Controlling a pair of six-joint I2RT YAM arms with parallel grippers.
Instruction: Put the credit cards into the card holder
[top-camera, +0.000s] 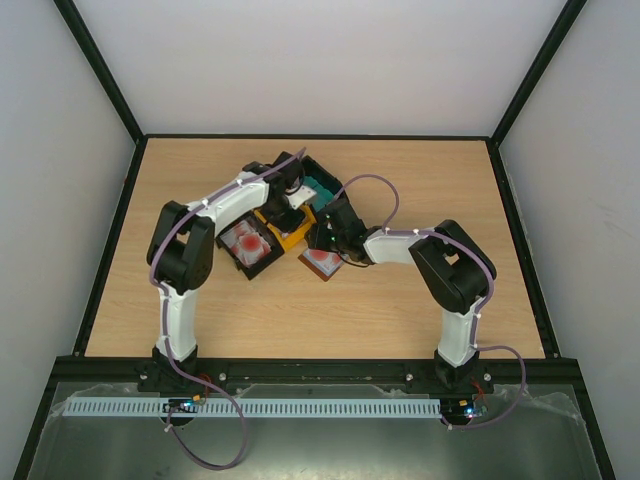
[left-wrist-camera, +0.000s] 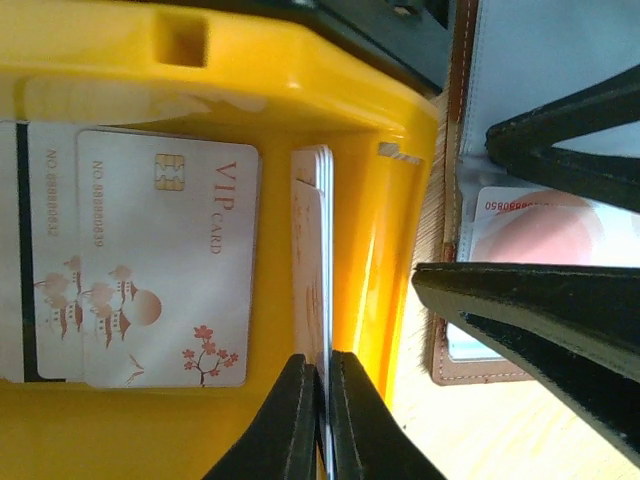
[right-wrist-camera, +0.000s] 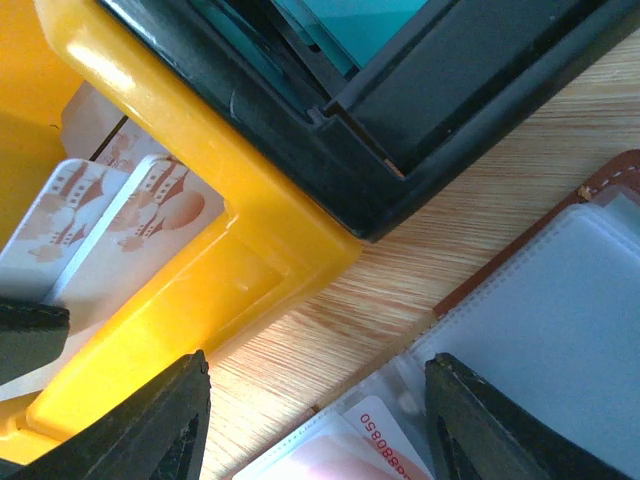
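My left gripper is shut on thin upright white cards (left-wrist-camera: 314, 240) inside the yellow tray (left-wrist-camera: 190, 70). Flat VIP cards (left-wrist-camera: 165, 255) lie beside them in that tray. My right gripper stands open over the edge of the brown card holder (right-wrist-camera: 522, 245) with clear sleeves, right of the tray; nothing shows between its fingers. A card with red print (right-wrist-camera: 355, 450) sits in a sleeve of the holder.
A black box (right-wrist-camera: 450, 110) with teal contents lies behind the yellow tray, and another dark box with red-patterned cards (top-camera: 245, 242) is at its left. The front and right of the table are clear.
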